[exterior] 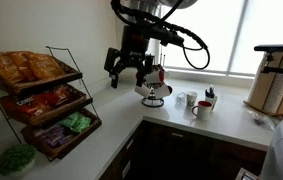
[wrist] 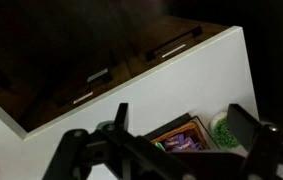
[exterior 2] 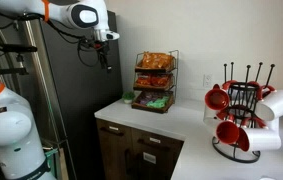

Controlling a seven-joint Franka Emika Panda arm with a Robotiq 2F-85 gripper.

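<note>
My gripper (exterior: 127, 79) hangs in the air above the white counter (exterior: 106, 110), its fingers open. In the wrist view, the snack rack and counter show between the spread fingers of the gripper, with nothing held. From the other side, the gripper (exterior 2: 94, 60) appears high up, in front of a dark tall panel and well above the counter. A tiered rack (exterior 2: 155, 77) of snack bags stands on the counter, with orange bags (exterior: 24, 67) on top. Beside it is a round green plant (exterior: 15, 158), also visible as the plant (wrist: 220, 131) below the right finger.
A mug tree (exterior 2: 243, 95) with red and white mugs stands on the counter. Near it are a red mug (exterior: 202, 111) and a white mug (exterior: 180, 100). Dark drawers (wrist: 131, 62) lie below the counter edge. The counter between rack and mug tree is mostly clear.
</note>
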